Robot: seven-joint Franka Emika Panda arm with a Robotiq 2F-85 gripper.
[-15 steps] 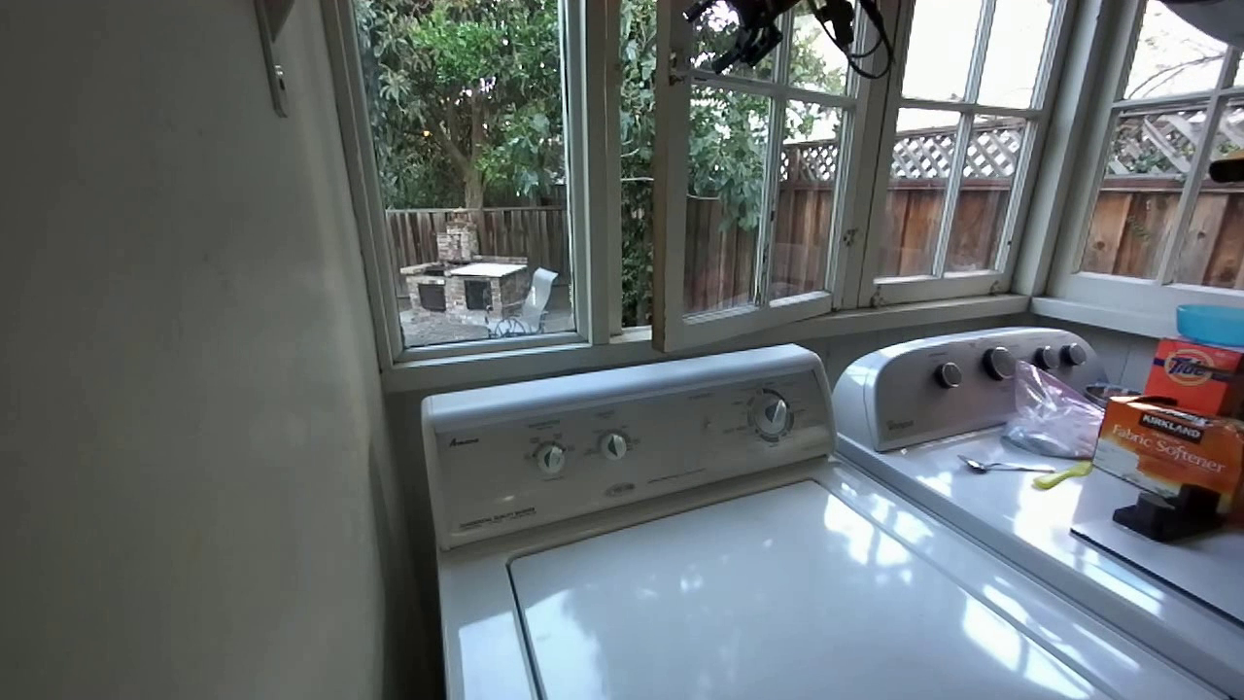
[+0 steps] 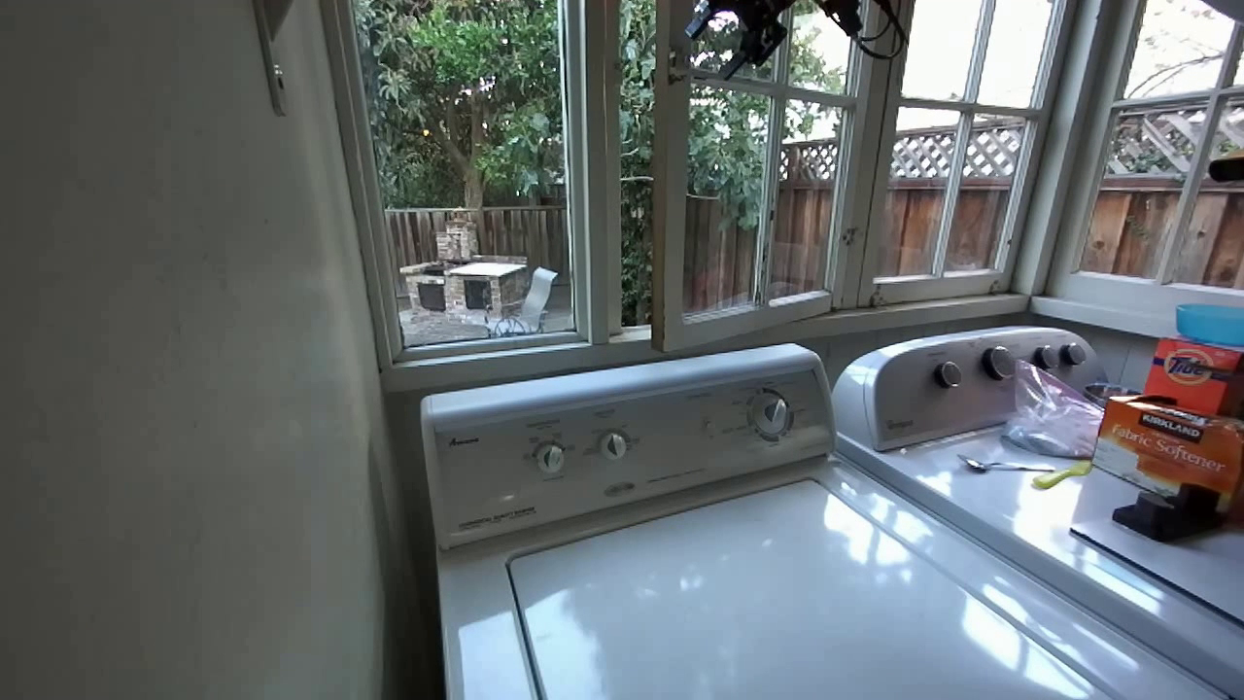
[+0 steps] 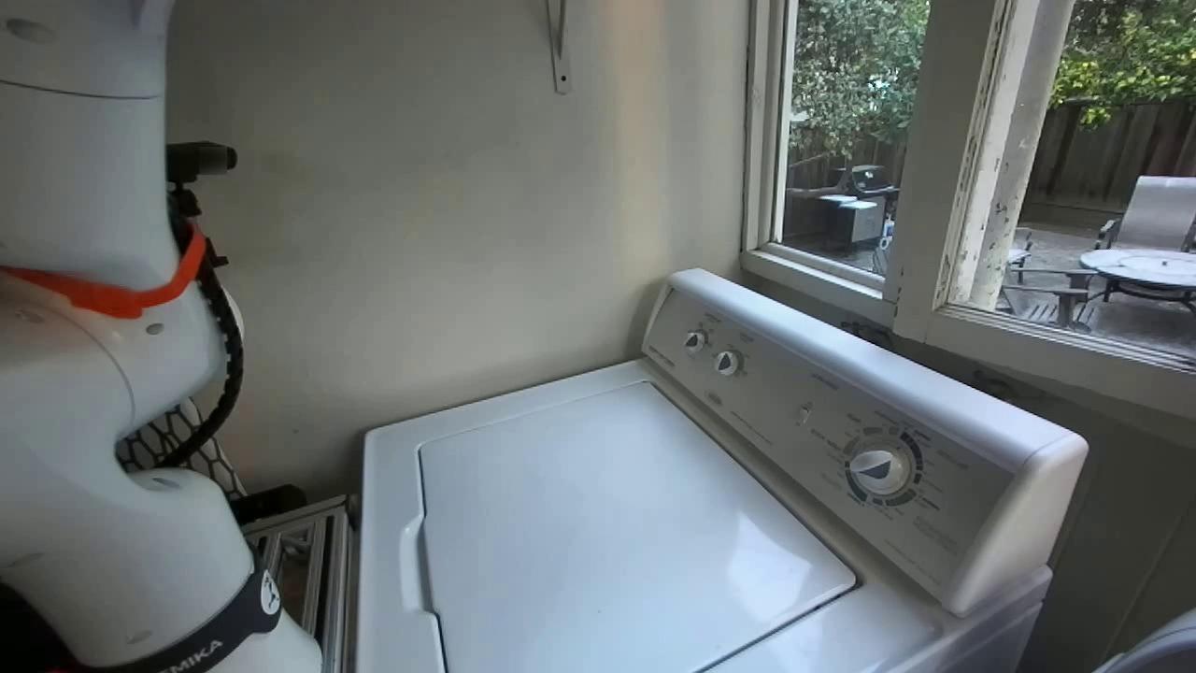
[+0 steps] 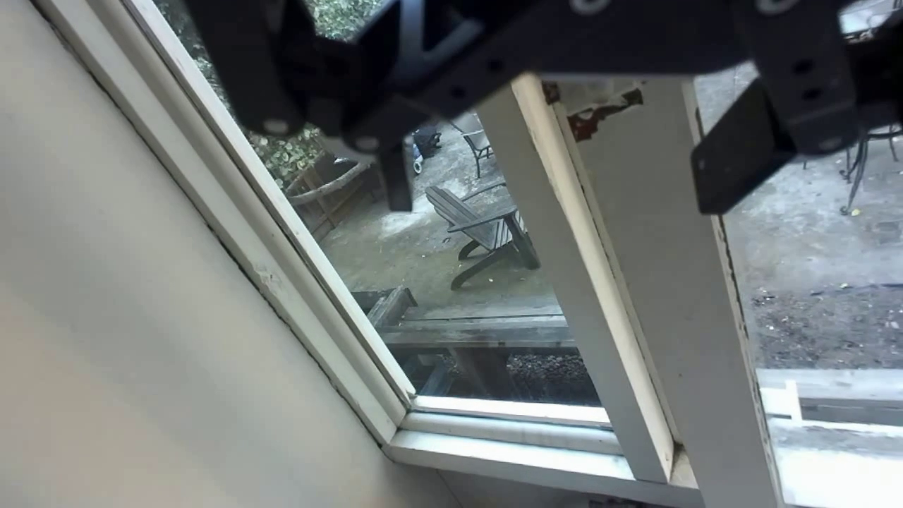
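Observation:
My gripper stands open in the wrist view, its dark fingers [image 4: 738, 156] wide apart with nothing held between them. Behind it are a white window frame [image 4: 584, 279] and, to the left, a glass pane showing the yard. In exterior view 1, only the lower part of the black gripper [image 2: 746, 41] shows at the top edge, in front of a casement window [image 2: 746, 315] that stands swung ajar. Its fingertips are small there, and their distance from the sash is hard to judge. Exterior view 2 shows part of the white arm [image 3: 101, 381] at the left, without the gripper.
Below the windows stands a white washer [image 2: 700, 595] with a bare, closed lid. A second machine [image 2: 968, 385] at the right carries a plastic bag [image 2: 1050, 414], a spoon [image 2: 1003, 466], a fabric softener box [image 2: 1166, 443] and a Tide box [image 2: 1195, 373]. A bare wall [image 2: 175, 350] bounds the left.
In exterior view 1 the gripper and its cable have shifted slightly to the right, and the gripper's tilt differs a little. The window and the things on the machines look unmoved.

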